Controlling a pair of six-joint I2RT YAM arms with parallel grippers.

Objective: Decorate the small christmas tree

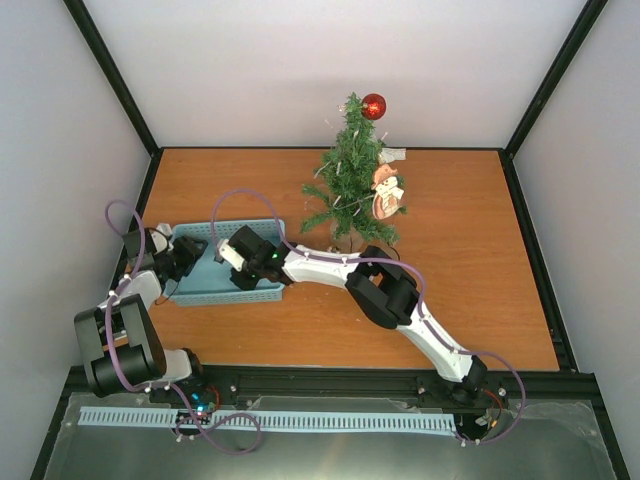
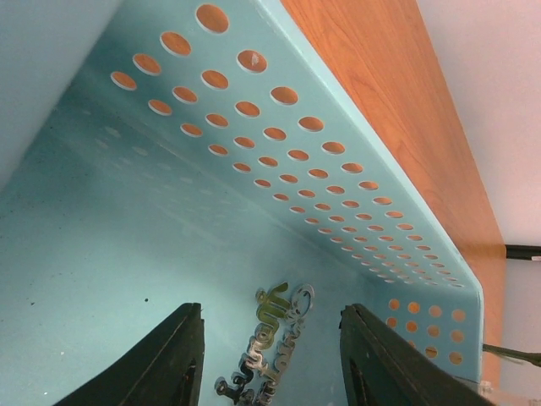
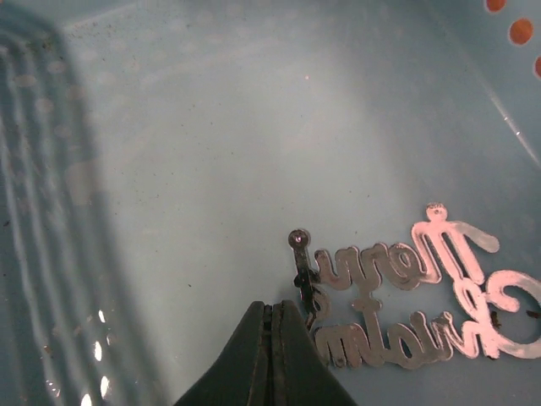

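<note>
The metallic Merry Christmas ornament (image 3: 406,271) lies flat on the floor of the blue basket (image 1: 205,298). In the right wrist view my right gripper is shut, its tips together with nothing between them, just beside the end of the lettering. From the left wrist view the ornament (image 2: 275,330) appears beyond and between the fingers of my left gripper, which is open and empty. The small Christmas tree (image 1: 350,170) carries a red ball (image 1: 373,106) near its top and a snowman-like figure (image 1: 386,192) on its right side.
The basket's perforated wall (image 2: 279,135) rises close to the left gripper. Both arms reach into the basket from the sides. Wooden tabletop (image 1: 470,260) to the right of the tree is bare.
</note>
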